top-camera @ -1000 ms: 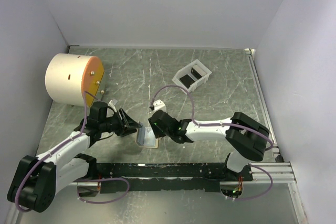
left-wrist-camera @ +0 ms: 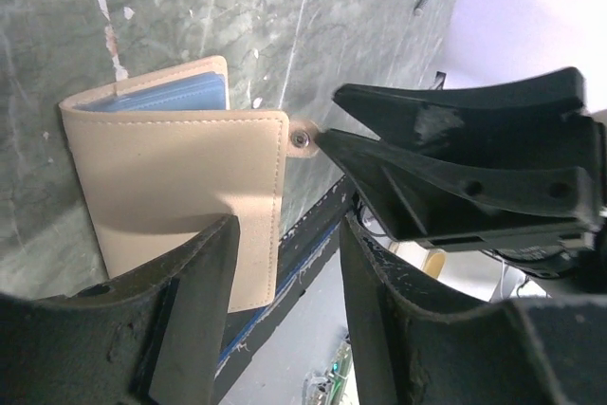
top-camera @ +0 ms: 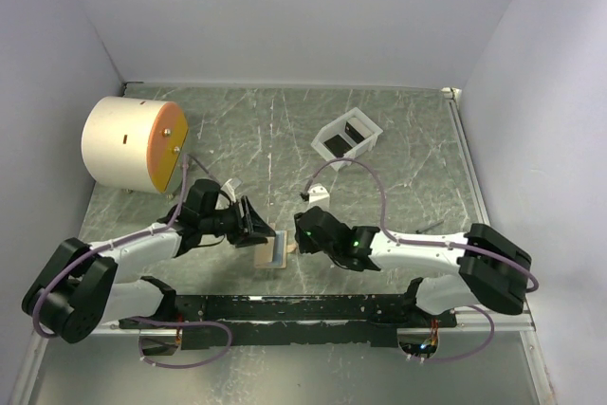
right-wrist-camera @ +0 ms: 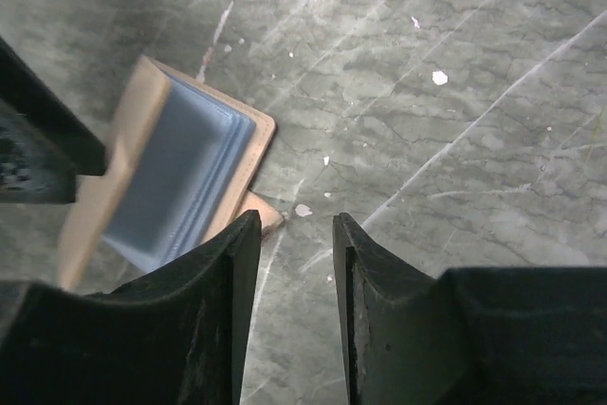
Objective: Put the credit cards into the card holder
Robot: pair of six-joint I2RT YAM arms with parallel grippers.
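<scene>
The card holder, beige with a blue inside, rests on the table below my grippers. Its cover faces the left wrist camera and partly hides the blue inside. My left gripper is at the cover, open, with a gap between its fingers. My right gripper stands open on the holder's right side with bare table between its fingers, close to the snap tab. Two dark flat pieces, perhaps cards, lie in the white bin; no other cards can be made out.
A cream cylinder with an orange end stands at the back left. A thin dark pen-like object lies at the right.
Both grippers have moved right, the right one away from the holder. Its cover has swung rightward, hiding more of the blue inside.
</scene>
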